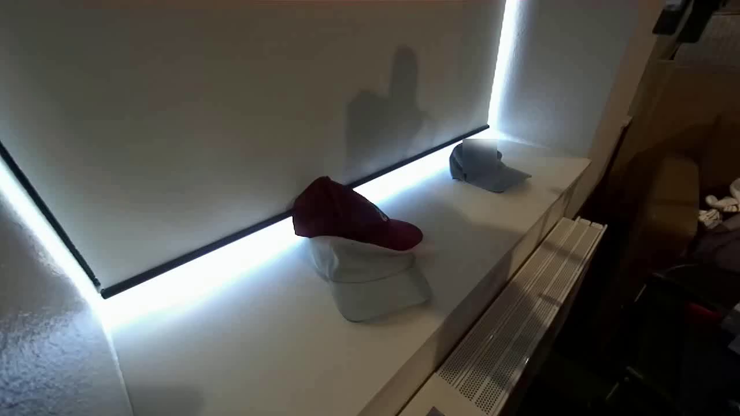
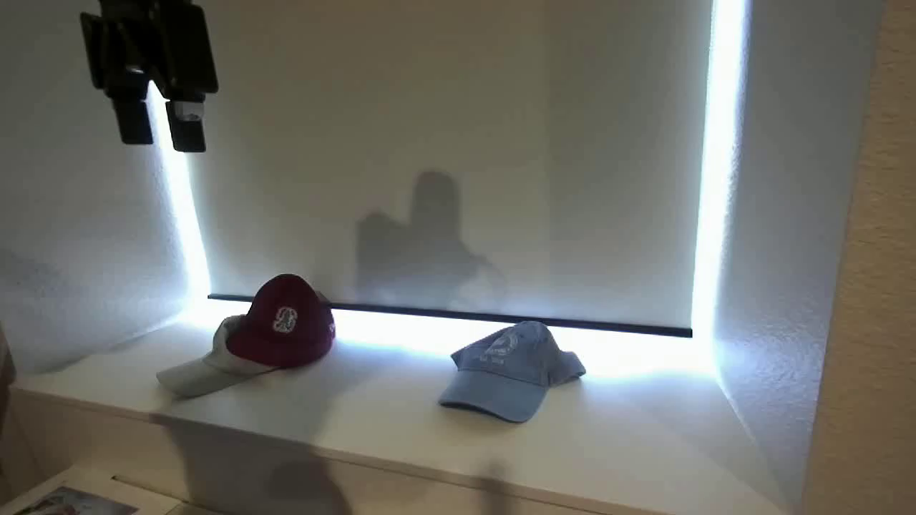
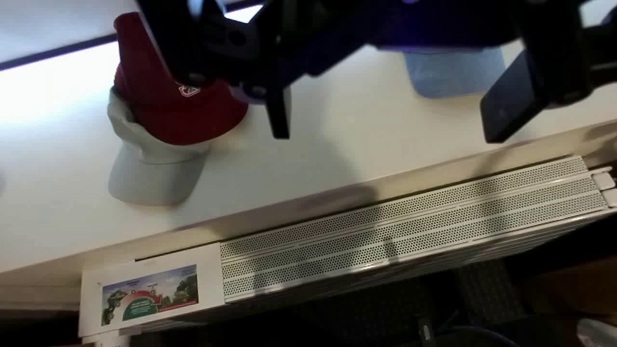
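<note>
A maroon cap (image 2: 290, 322) with a white emblem rests on top of a pale grey cap (image 2: 202, 376), whose brim sticks out from under it on the window sill. Farther along the sill, apart from these two, sits a blue-grey cap (image 2: 502, 369). High above the sill, at the upper left of the second exterior view, hangs my black gripper (image 2: 160, 129). In the wrist view its fingers (image 3: 509, 107) stand wide apart, with bare sill and the blue cap's brim showing between them. The gripper's body covers part of the maroon cap and the blue cap's upper part there.
Behind the caps a roller blind (image 1: 208, 104) covers the window, bright light leaking round its edges. A white perforated radiator (image 3: 416, 222) runs below the sill's front edge. Bare sill (image 2: 386, 403) lies between the stacked caps and the blue one.
</note>
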